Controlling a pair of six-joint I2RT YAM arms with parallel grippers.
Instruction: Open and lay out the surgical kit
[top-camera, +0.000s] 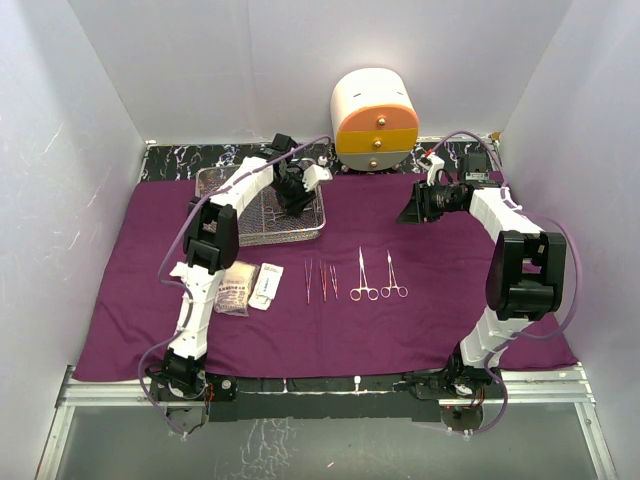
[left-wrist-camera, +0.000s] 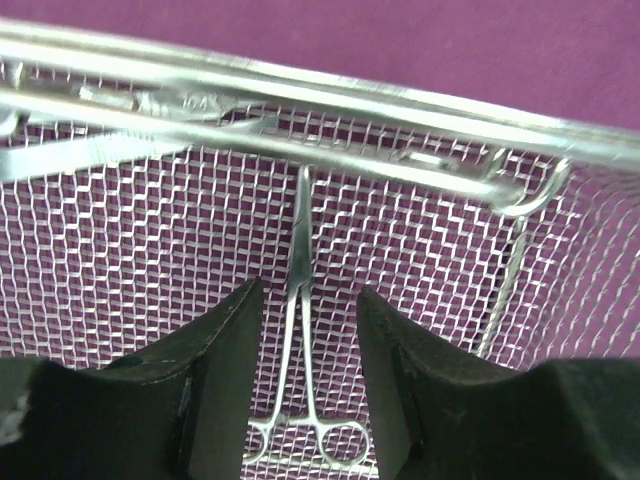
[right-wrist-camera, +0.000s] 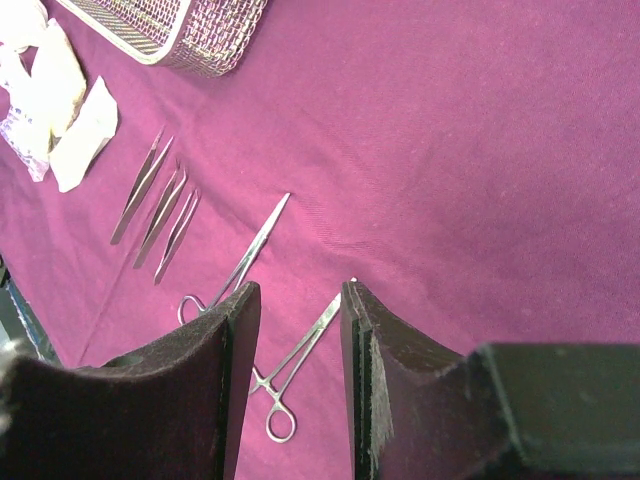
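My left gripper (top-camera: 298, 200) hangs open inside the wire-mesh tray (top-camera: 260, 238). In the left wrist view its fingers (left-wrist-camera: 210, 380) straddle the line of a slim ringed instrument (left-wrist-camera: 300, 250) on the mesh, with other metal instruments along the tray's edge. My right gripper (top-camera: 420, 210) is open above the purple cloth. On the cloth lie several tweezers (top-camera: 323, 282) and two ringed clamps (top-camera: 393, 280) in a row, left to right.
Packets (top-camera: 265, 286) and a bagged bundle (top-camera: 236, 290) lie below the tray. A small drawer cabinet (top-camera: 374, 100) stands at the back. The cloth (top-camera: 450, 320) is clear at front right.
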